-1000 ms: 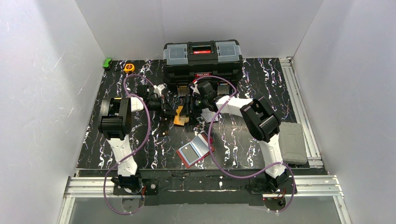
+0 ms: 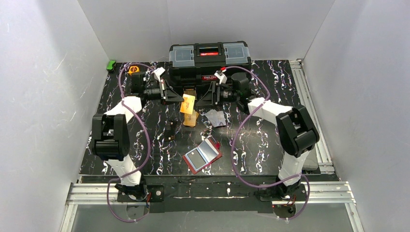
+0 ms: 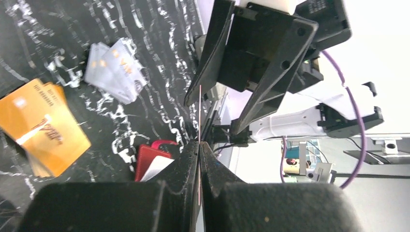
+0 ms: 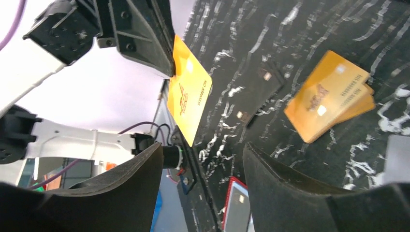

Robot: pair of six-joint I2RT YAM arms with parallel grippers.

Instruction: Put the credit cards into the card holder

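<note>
An orange card (image 4: 190, 90) hangs in the air, its top edge pinched by my left gripper, whose fingers are shut on it. From the left wrist side the card appears edge-on as a thin line. Facing it from the right, my right gripper is open and empty, a short way from the card. Below, more orange cards (image 3: 46, 128) lie in a loose pile on the table. Fanned silver cards (image 3: 115, 71) lie right of that pile. The red card holder (image 2: 202, 154) rests opened near the table's front, its clear inner sleeves showing.
Black cards lie left of the orange pile. The large black toolbox (image 2: 209, 63) stands at the back behind both grippers. Orange tape (image 2: 133, 70) sits at the back left. Bare table surrounds the holder.
The left gripper has lifted the orange card up and back from the pile. My right gripper has withdrawn rightward and back, away from the card, uncovering the pile and silver cards.
</note>
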